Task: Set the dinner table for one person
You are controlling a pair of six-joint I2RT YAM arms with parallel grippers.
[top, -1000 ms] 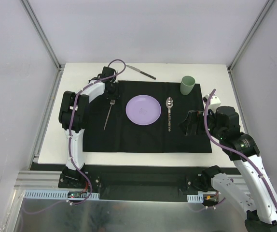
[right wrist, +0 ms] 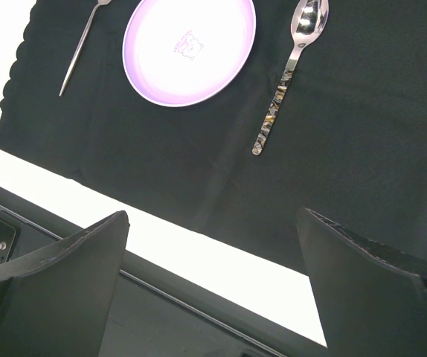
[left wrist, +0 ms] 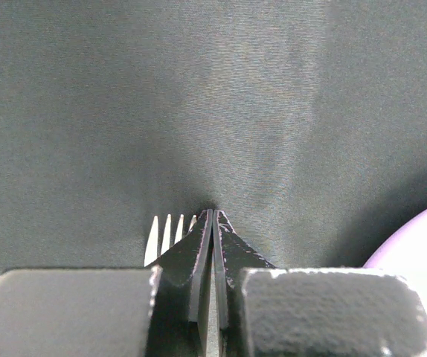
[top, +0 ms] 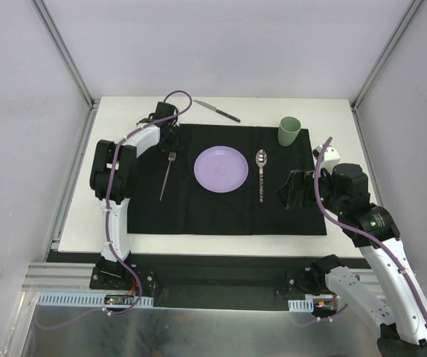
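A purple plate [top: 221, 169] lies on the black cloth [top: 217, 212], fork [top: 167, 171] to its left, spoon [top: 261, 175] to its right. A knife [top: 217, 109] lies on the white table behind the cloth; a green cup [top: 289, 130] stands at the cloth's back right. My left gripper is shut over the fork's tines, low at the cloth; nothing clearly shows held between its fingers. My right gripper hangs open over the cloth's right side, empty.
The white table [top: 87, 223] shows as a border around the cloth. Walls with metal rails enclose both sides and the back. The front of the cloth is clear.
My left gripper has shifted very slightly left, and the top of the fork with it by a few pixels. The right arm is still.
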